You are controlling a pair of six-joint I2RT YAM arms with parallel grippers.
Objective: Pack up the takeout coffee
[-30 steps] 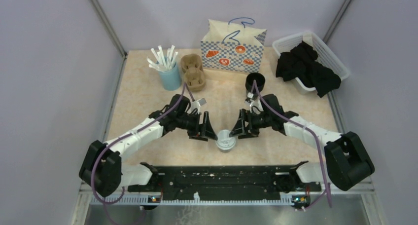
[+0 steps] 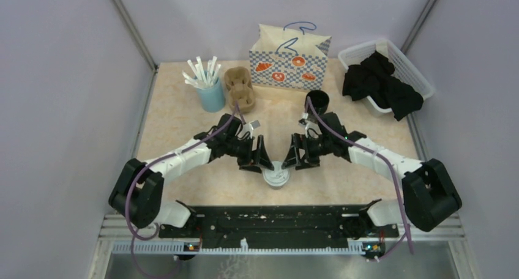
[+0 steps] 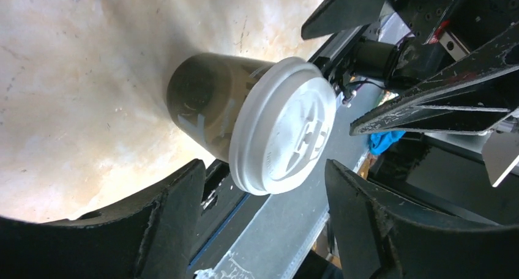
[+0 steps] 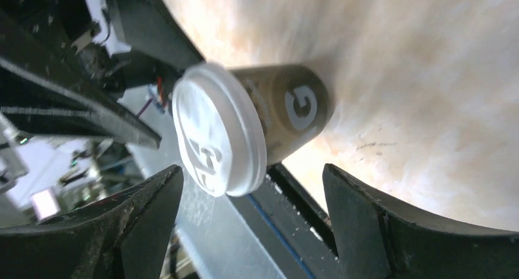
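Note:
A brown coffee cup with a white lid (image 2: pixel 276 174) stands near the table's front edge. In the left wrist view the lid (image 3: pixel 287 132) is seated on the brown cup body (image 3: pixel 205 98), and the right wrist view shows a pale letter on the cup's side (image 4: pixel 294 111). My left gripper (image 2: pixel 267 168) is at the lid's left side, its fingers (image 3: pixel 177 199) apart. From the right, my right gripper (image 2: pixel 291 166) is close to the lid, fingers (image 4: pixel 349 199) also apart. Whether any fingertip touches the lid, I cannot tell. Neither gripper is closed on anything.
Along the back are a blue cup of wrapped straws (image 2: pixel 211 95), a cardboard carrier (image 2: pixel 240 89) and a checkered paper bag (image 2: pixel 287 68). A black cup (image 2: pixel 317 101) stands behind my right arm. A white basket with black cloth (image 2: pixel 404 71) sits back right. The table's centre is clear.
Both grippers have shifted slightly around the lid. The lidded cup sits slightly left of its position one second ago.

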